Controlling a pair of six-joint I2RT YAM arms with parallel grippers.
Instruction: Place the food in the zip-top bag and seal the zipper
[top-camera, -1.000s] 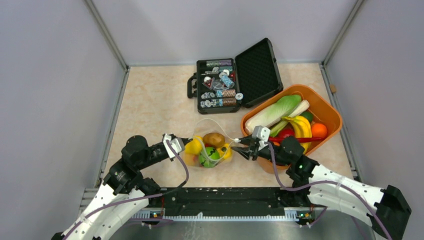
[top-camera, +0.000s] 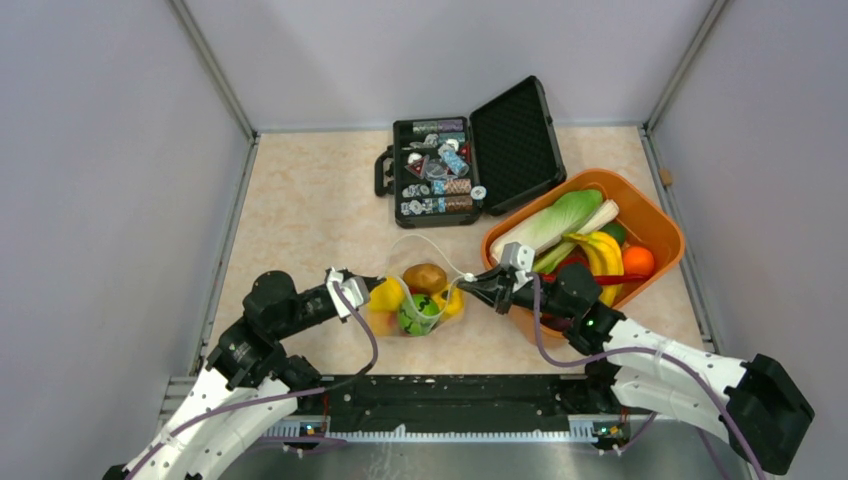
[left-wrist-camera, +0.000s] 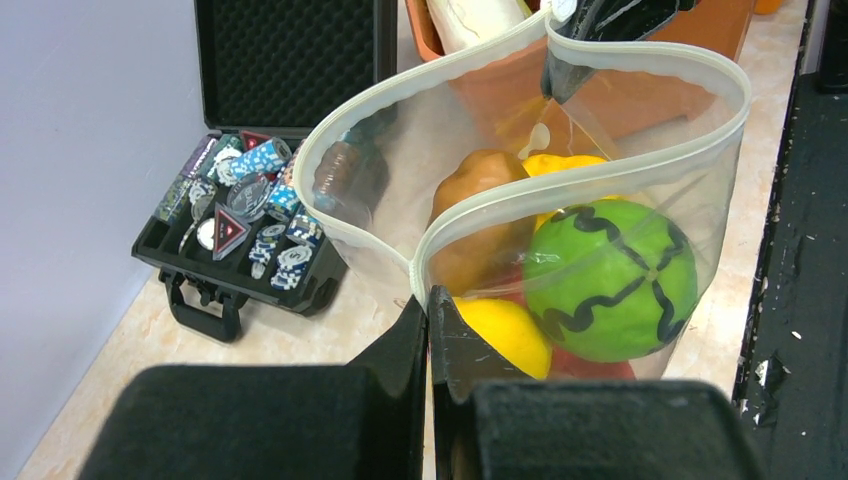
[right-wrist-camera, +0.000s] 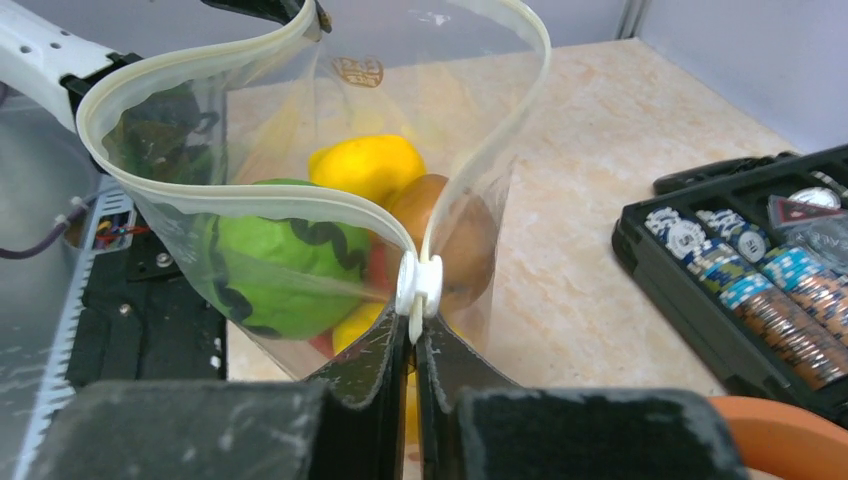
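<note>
The clear zip top bag (left-wrist-camera: 340, 235) stands with its mouth wide, its white zipper rim looped open. Inside are a green toy watermelon (left-wrist-camera: 610, 280), a brown potato-like food (left-wrist-camera: 480, 205) and yellow pieces, one a yellow food (right-wrist-camera: 368, 168). At one end of the rim my left gripper is shut on the bag's corner. At the opposite end, a white zipper slider (right-wrist-camera: 419, 284) sits right at the tips of my right gripper, which is shut on the slider's small pull tab.
An orange basket (top-camera: 665, 225) of fruit and vegetables stands at the right, under the right arm. Behind the bag lies an open black case (top-camera: 435, 215) of poker chips. Bare table (top-camera: 310, 210) stretches to the left.
My right gripper was open around the slider end of the bag; it has moved slightly left and closed there. The left arm and the food have stayed put.
</note>
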